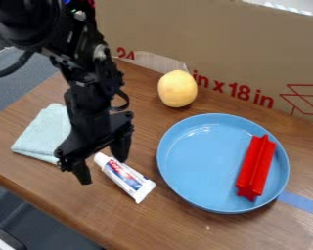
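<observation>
My black gripper [97,164] is open, low over the wooden table at the left of the blue plate, its fingertips over the back end of a white toothpaste tube [130,184] with blue and red print. The tube lies on the table beside the plate [191,166]. Whether the fingers touch it is unclear.
A red object [254,167] rests on the plate's right part. A folded pale cloth [39,135] lies at the left, a yellow fruit [178,89] toward the back. A cardboard box [235,49] stands behind. Blue tape [295,201] is at the right edge.
</observation>
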